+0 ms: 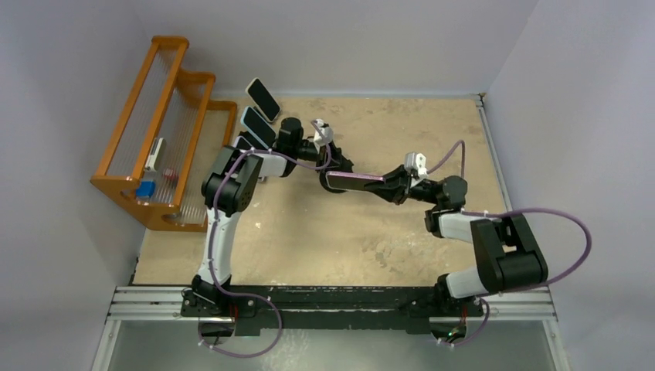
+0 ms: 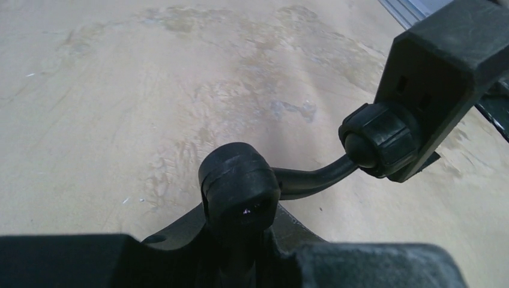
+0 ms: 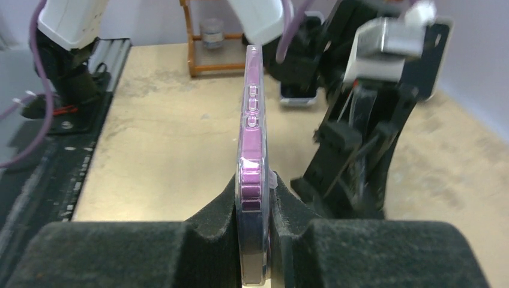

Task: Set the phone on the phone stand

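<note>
The pink-edged phone (image 1: 351, 180) is held level in my right gripper (image 1: 385, 186), seen edge-on in the right wrist view (image 3: 252, 156), gripped between the fingers. It reaches left over the black phone stand (image 1: 334, 187) at the middle of the table. My left gripper is shut on the stand, around the round black knob at the end of its bent arm; the stand's clamp head (image 2: 435, 66) is at upper right in the left wrist view.
Several phones (image 1: 261, 99) rest tilted in a row at the back left, beside a wooden shelf (image 1: 160, 116) with small items. The table is clear at the front middle and back right. Walls border the sides and back.
</note>
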